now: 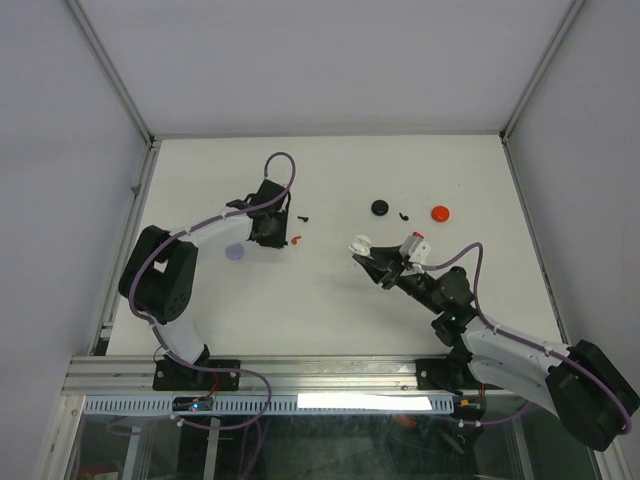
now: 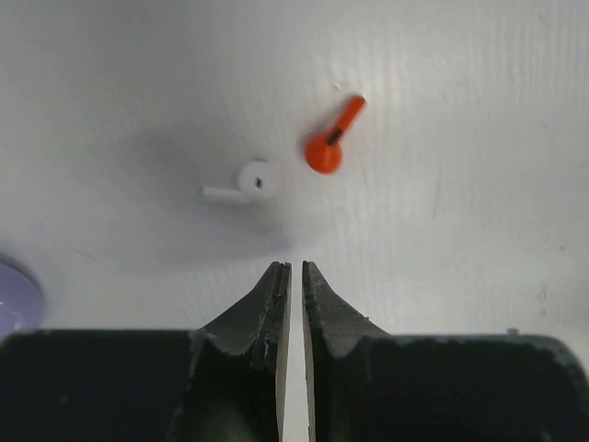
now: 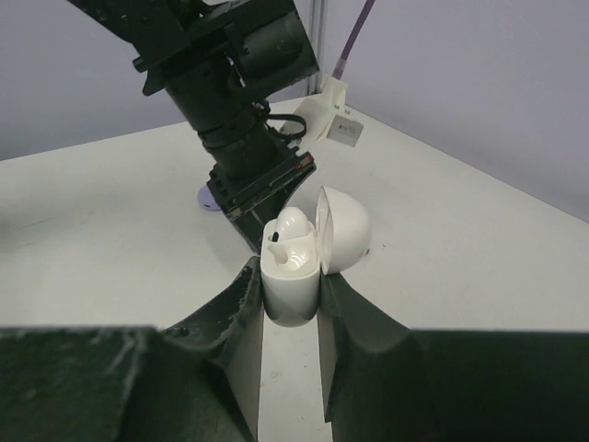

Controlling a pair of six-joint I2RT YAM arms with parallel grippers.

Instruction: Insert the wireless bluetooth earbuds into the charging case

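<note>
My right gripper (image 1: 377, 268) is shut on the white charging case (image 3: 290, 267), lid raised, with a white shape inside. My left gripper is shut, pointing down near a white earbud (image 2: 256, 180) on the table, with a red earbud-shaped piece (image 2: 324, 151) beside it. Whether anything is pinched between the left fingertips is not visible.
A purple disc (image 1: 235, 251) lies left of the left gripper. A black disc (image 1: 380, 208), a small black piece (image 1: 404, 216) and a red disc (image 1: 440, 213) lie at the back right. The table's centre is largely clear.
</note>
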